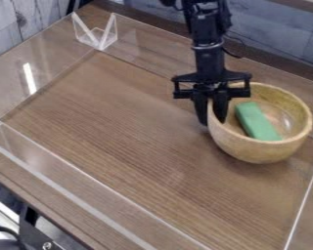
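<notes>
My gripper (217, 98), black, reaches down from the top of the view and is shut on the near-left rim of a tan bowl (257, 152) on the right side of the wooden table. A green block (256, 120) lies inside the bowl. The fingertips are partly dark against the rim and hard to make out.
A clear V-shaped plastic piece (97, 31) stands at the back left. The table's left and middle are clear. A dark round object (3, 238) is cut off at the lower-left corner.
</notes>
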